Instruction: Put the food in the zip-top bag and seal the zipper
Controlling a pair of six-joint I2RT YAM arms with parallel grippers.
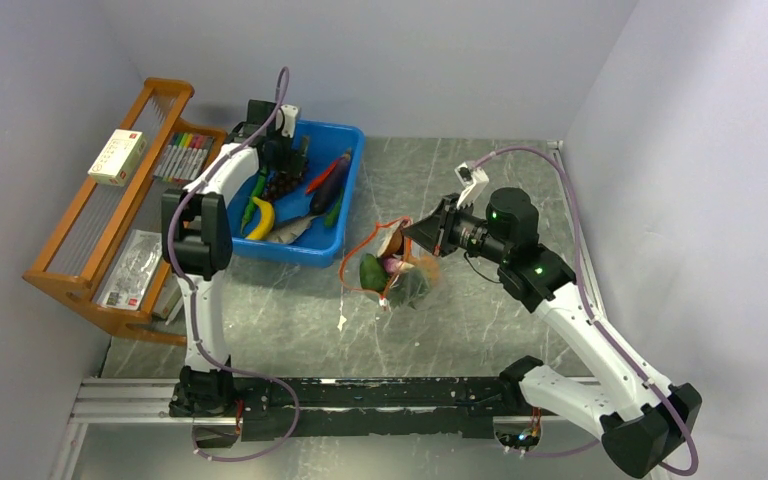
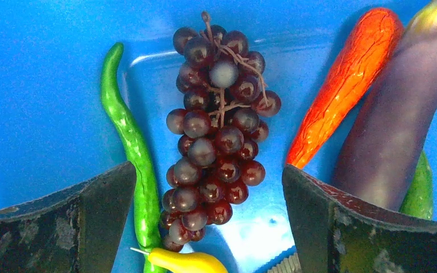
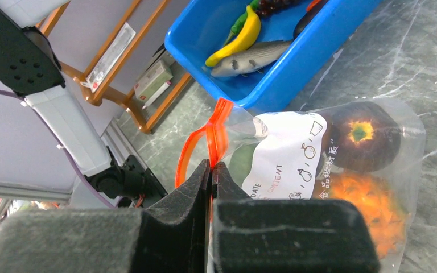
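Over the blue bin my left gripper stands open, its fingers either side of a bunch of dark grapes [image 2: 216,142] and not touching it. A green chili [image 2: 131,133] lies close by the left finger, a red chili [image 2: 344,85] and an eggplant [image 2: 398,108] to the right. My right gripper is shut on the orange-zipped rim of the clear zip top bag [image 3: 398,227]. The bag's mouth gapes open in the top view. Inside it are an avocado [image 1: 371,272], a mangosteen-like dark fruit [image 3: 364,136] and an orange spiky item [image 3: 370,207].
The blue bin [image 1: 310,256] also holds a banana [image 1: 262,220] and a fish [image 1: 288,232]. A wooden rack [image 1: 150,110] stands left of it, close to the left arm. Grey tabletop is clear in front and at the far right.
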